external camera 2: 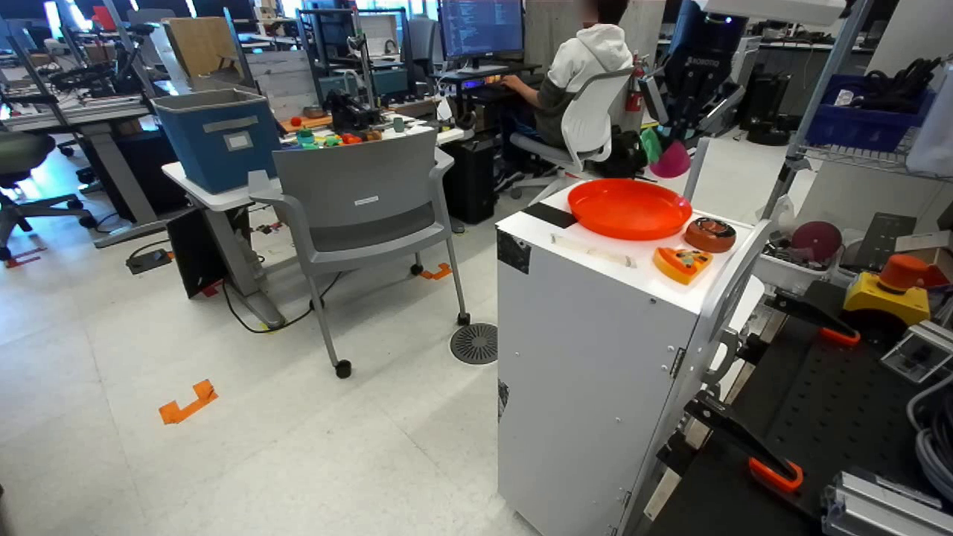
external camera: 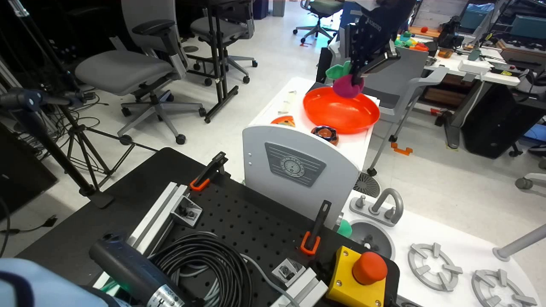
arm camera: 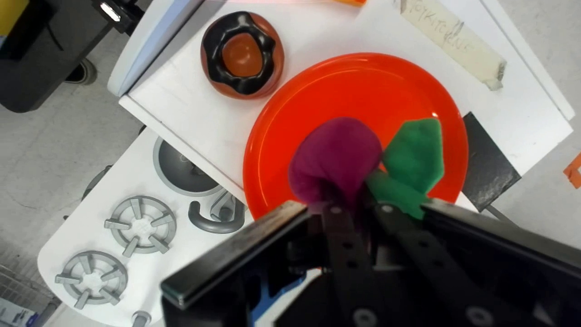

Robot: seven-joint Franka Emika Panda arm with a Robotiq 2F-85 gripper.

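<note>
My gripper is shut on a soft toy vegetable with a purple body [arm camera: 340, 155] and green leaves [arm camera: 416, 150]. In the wrist view the toy lies over the red-orange plate [arm camera: 354, 79]. Exterior view 1 has the purple body [external camera: 348, 86] in front of the plate's far part [external camera: 353, 117], and the gripper [external camera: 355, 76] above it. From exterior view 2, the purple body [external camera 2: 671, 159] appears raised above the plate [external camera 2: 625, 210], near its far right rim. The gripper's fingers cover part of the toy.
A toy donut [arm camera: 242, 54] with dark icing sits beside the plate on the white top. Near it lies an orange toy slice [external camera 2: 681, 264]. The grey curved panel [external camera: 299, 163] borders the top; the faucet [external camera: 386, 204] and burners [external camera: 435, 266] are lower down.
</note>
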